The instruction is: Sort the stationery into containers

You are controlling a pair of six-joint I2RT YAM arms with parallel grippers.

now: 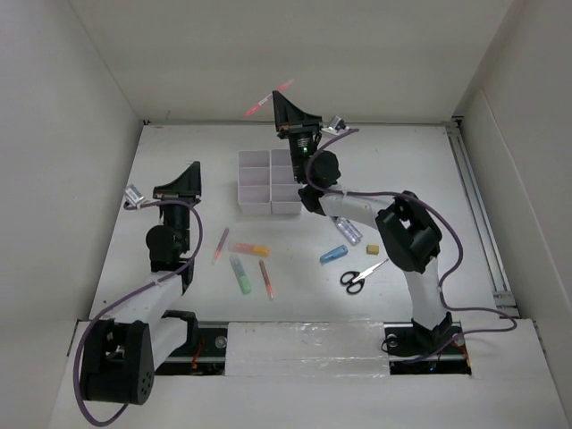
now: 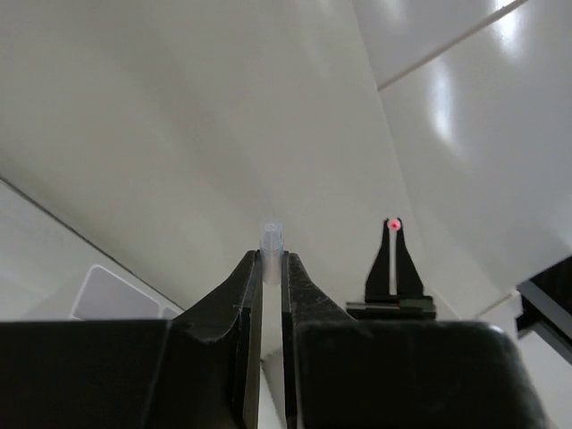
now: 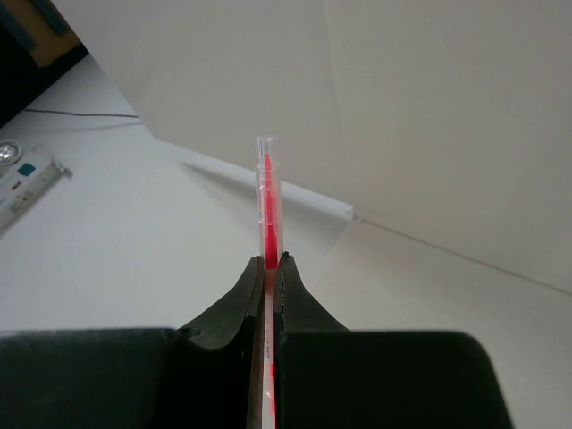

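My right gripper (image 1: 276, 94) is shut on a slim red-and-clear pen (image 3: 270, 206), upright between the fingers in the right wrist view. From above, the pen lies slantwise behind the white compartment organizer (image 1: 254, 209). In the left wrist view my left gripper is shut on a pale translucent piece (image 2: 272, 241); from above I cannot make this piece out. A thin red pen (image 1: 220, 245), an orange one (image 1: 250, 249), a green one (image 1: 240, 275) and another red one (image 1: 267, 279) lie on the table.
Right of centre lie a blue block (image 1: 333, 255), a clear bottle (image 1: 349, 231) partly covered by the right arm, black-handled scissors (image 1: 360, 278) and a small yellow cube (image 1: 373, 250). Bare table stretches left of the organizer. A wall (image 1: 357, 54) rises behind it.
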